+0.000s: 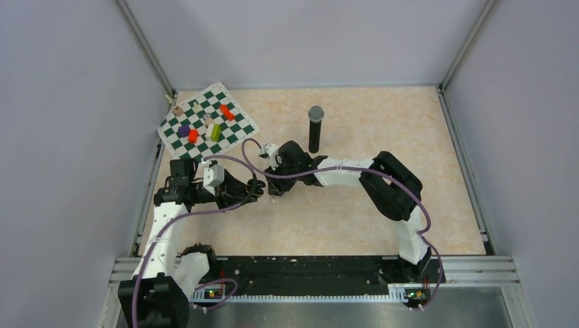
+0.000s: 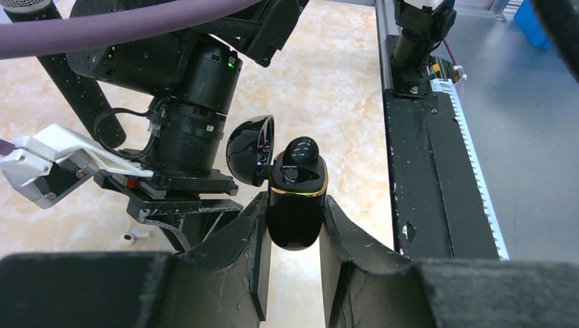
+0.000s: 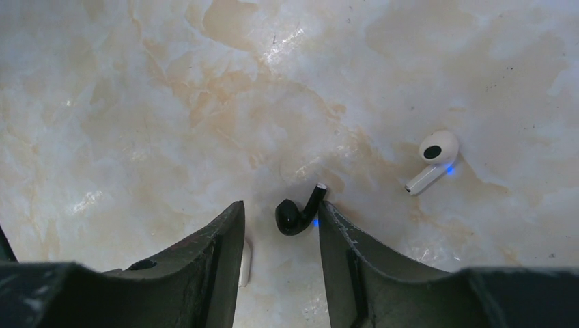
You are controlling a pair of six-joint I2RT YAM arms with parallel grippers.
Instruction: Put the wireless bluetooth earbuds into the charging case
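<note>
My left gripper is shut on the glossy black charging case (image 2: 295, 205), held upright with its lid (image 2: 243, 152) open. In the right wrist view, my right gripper stands open above the table, its fingertips either side of a black earbud (image 3: 290, 217); whether they touch it I cannot tell. A white earbud (image 3: 437, 154) lies to the upper right of it, and another white piece (image 3: 245, 263) is partly hidden behind the left finger.
A checkered board (image 1: 239, 133) with small blocks lies at the back left. A black cylinder (image 1: 315, 133) with a grey top stands behind the right arm. The right side of the table (image 1: 410, 123) is clear.
</note>
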